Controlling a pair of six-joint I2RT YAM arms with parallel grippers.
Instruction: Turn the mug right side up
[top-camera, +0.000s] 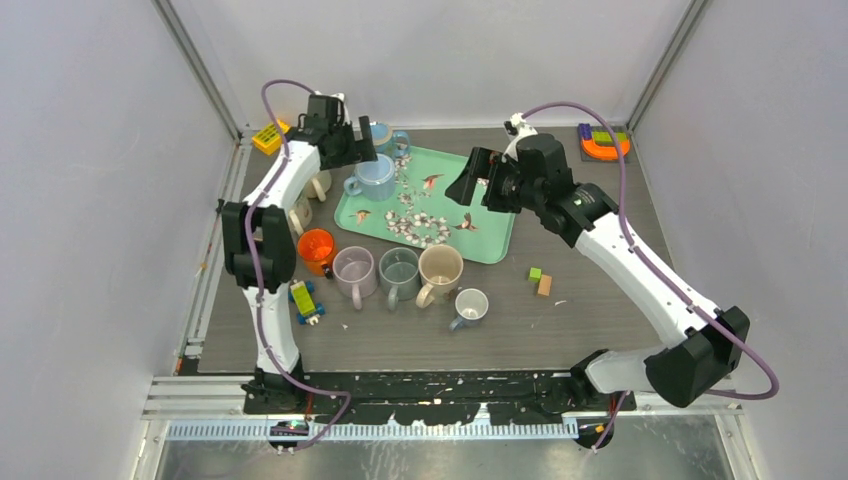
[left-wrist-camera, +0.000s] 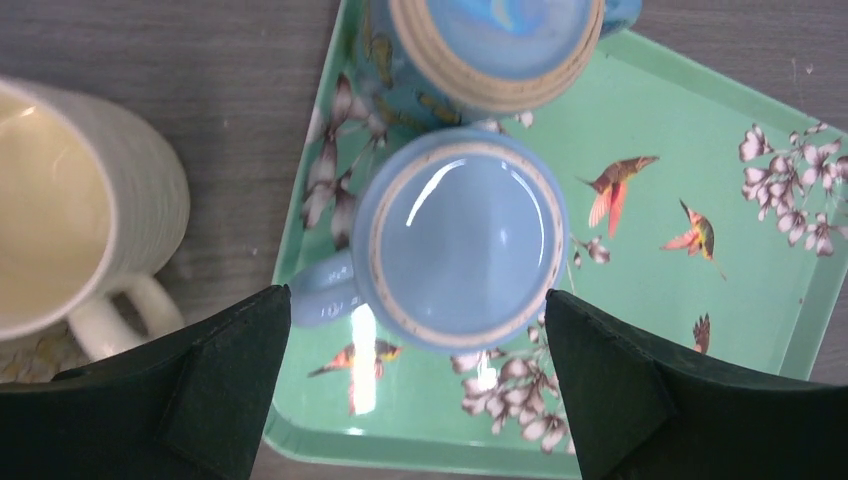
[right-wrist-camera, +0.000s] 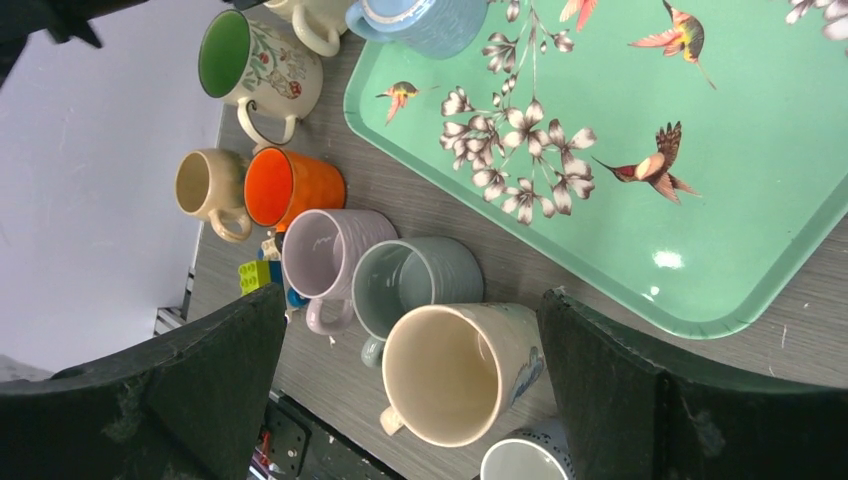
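Two blue mugs stand bottom-up at the tray's left end: a light blue one (left-wrist-camera: 460, 240) with its handle to the left, and a darker blue one (left-wrist-camera: 480, 45) behind it, partly cropped in the left wrist view. My open left gripper hangs over the light blue mug, its fingers either side below it in view, nothing between them. My right gripper is open over the tray's right half and looks toward the row of mugs; nothing is held. The green tray (top-camera: 490, 244) has a bird and blossom print.
Several upright mugs line the tray's left and front, including a cream mug (right-wrist-camera: 440, 375) and an orange mug (top-camera: 316, 250). Small blocks (top-camera: 543, 285) lie right of the tray. The tray's right part and the table's front right are clear.
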